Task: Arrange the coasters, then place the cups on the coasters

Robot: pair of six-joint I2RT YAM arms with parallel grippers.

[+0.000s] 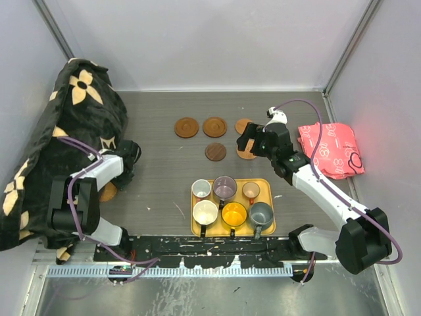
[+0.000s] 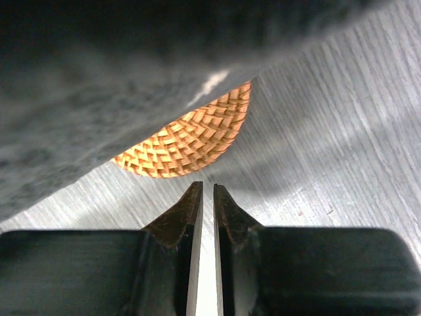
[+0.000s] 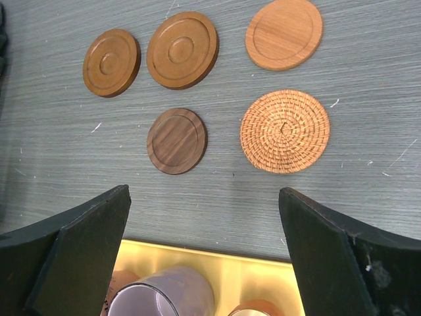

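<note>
My left gripper is almost closed over bare table, a narrow gap between its fingertips and nothing visible there. Just beyond the tips, a round woven coaster [image 2: 197,141] lies partly hidden under a dark fuzzy blanket [image 2: 85,99]. Several cups, among them a purple cup [image 1: 224,188], a yellow cup [image 1: 234,214], a white cup [image 1: 204,212] and a grey cup [image 1: 261,215], stand in the yellow tray [image 1: 195,230]. My right gripper is wide open and empty, above the table between the tray and the coasters.
Several coasters lie near the table's middle: a dark wooden one [image 3: 177,141], a woven one [image 3: 285,131] and a light wooden one [image 3: 284,33] among them. A folded pink cloth [image 1: 331,150] rests at the right. Bare table separates the left arm from the tray.
</note>
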